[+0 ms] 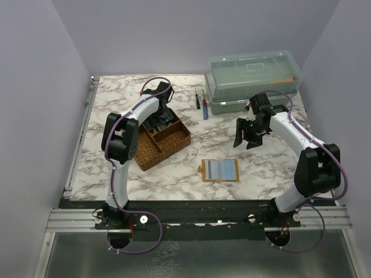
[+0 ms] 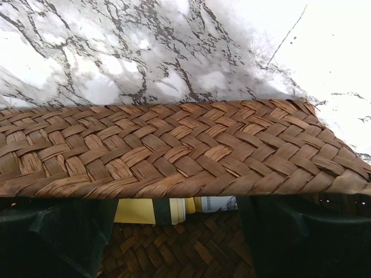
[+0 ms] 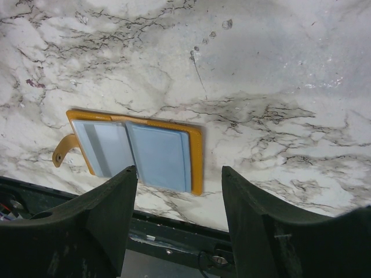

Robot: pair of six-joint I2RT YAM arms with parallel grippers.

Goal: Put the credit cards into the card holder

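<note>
The cards [image 2: 151, 211], yellow with a dark stripe and one whitish beside them, lie in the back compartment of the woven basket [image 2: 191, 150]. My left gripper is open inside that compartment, its fingers [image 2: 55, 234] on either side of the cards. The basket's far wall hides part of the cards. The card holder [image 3: 197, 156] lies flat and open on the table, tan-edged with clear pockets and a strap at its left. Above and to the right of it, my right gripper hangs open and empty.
A lidded clear plastic box [image 1: 255, 78] stands at the back right. Two screwdrivers, one blue-handled [image 1: 205, 111] and one dark [image 1: 197, 103], lie between it and the basket. Marble table around the holder is clear.
</note>
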